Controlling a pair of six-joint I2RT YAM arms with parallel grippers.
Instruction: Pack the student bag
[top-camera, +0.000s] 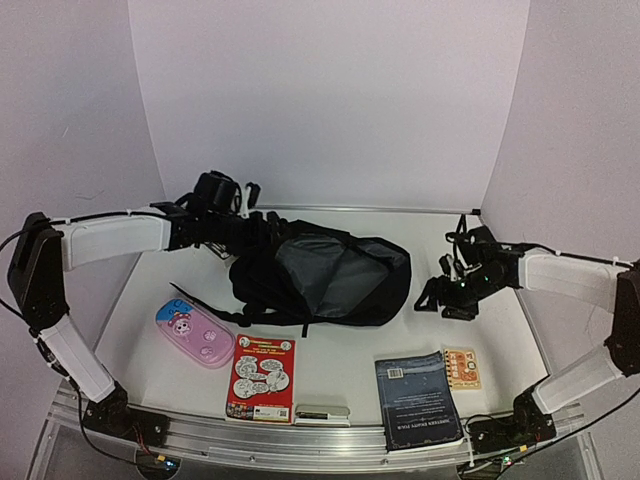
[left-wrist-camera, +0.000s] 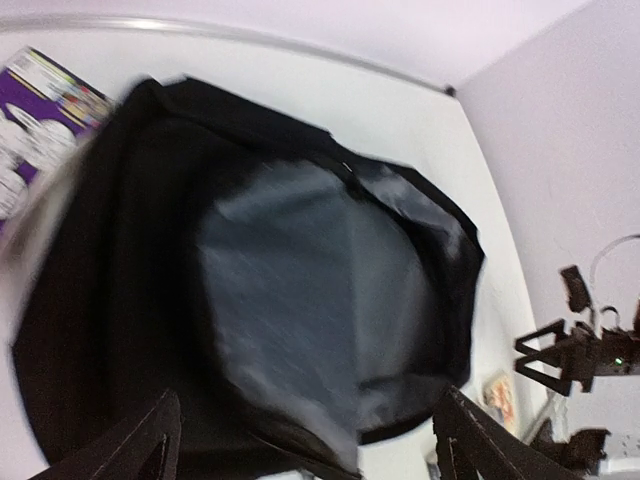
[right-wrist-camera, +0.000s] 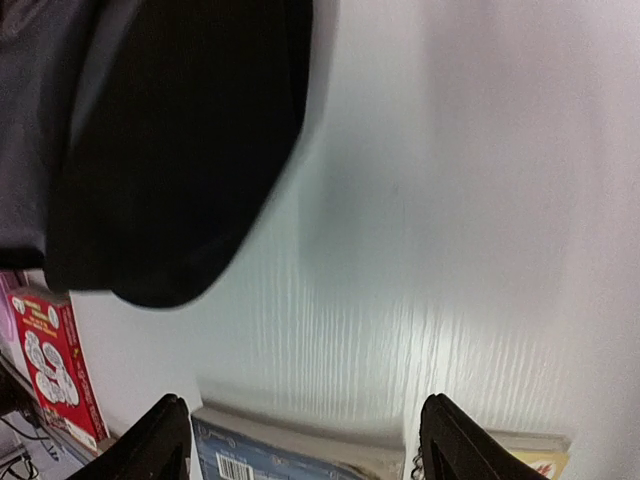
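Note:
The black bag lies on its side in the middle of the table, its grey-lined mouth gaping. My left gripper is above its left end; in the left wrist view its fingers are spread wide, with the bag beneath. Off the bag's right side, my right gripper is open and empty. Along the front lie a pink pencil case, a red book, a small white item, a dark blue book and an orange spiral notebook.
A purple book lies left of the bag, mostly hidden by my left arm in the top view. A bag strap trails toward the pencil case. Bare table shows at the back right. Walls stand behind and on both sides.

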